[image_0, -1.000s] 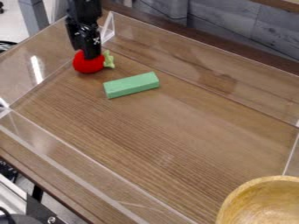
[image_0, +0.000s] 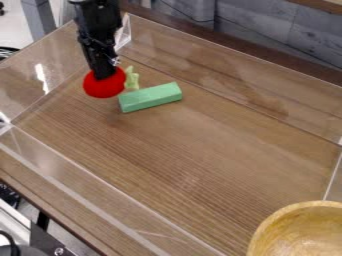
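My gripper (image_0: 104, 66) hangs at the upper left, shut on a red round object (image_0: 104, 85) with a light green piece (image_0: 131, 78) beside it, perhaps its stem. A green rectangular block (image_0: 150, 97) lies on the wooden table (image_0: 201, 170) just to the right of the red object, close to it. Whether the red object touches the table is hard to tell.
A yellow bowl (image_0: 294, 234) sits at the bottom right corner. The middle and right of the table are otherwise clear. Dark edges and cables run along the left side and back.
My gripper and the red object have moved toward the camera, down in the view, and now sit nearer the green block, which stays put.
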